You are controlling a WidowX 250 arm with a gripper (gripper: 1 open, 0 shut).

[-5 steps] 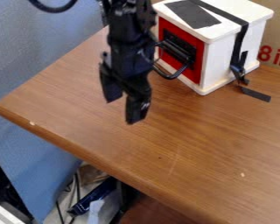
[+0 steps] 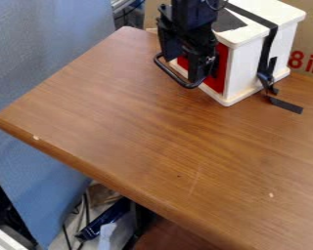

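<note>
My black gripper (image 2: 196, 59) is up at the front of a white box (image 2: 249, 69) with a red front panel (image 2: 218, 78), at the top centre of the camera view. A black loop handle (image 2: 172, 73) sticks out at the lower left of the red panel, close to the gripper, which hides much of that panel. I cannot see whether the fingers are open or shut.
The wooden table (image 2: 146, 156) is clear in front and to the left. Black straps cross the box, one end lying on the table at right. A blue padded surface (image 2: 42, 78) lines the left edge; a cardboard panel stands behind.
My gripper has moved up and to the right, toward the box's front. The black handle still reaches out to the left of the red panel, as it did earlier.
</note>
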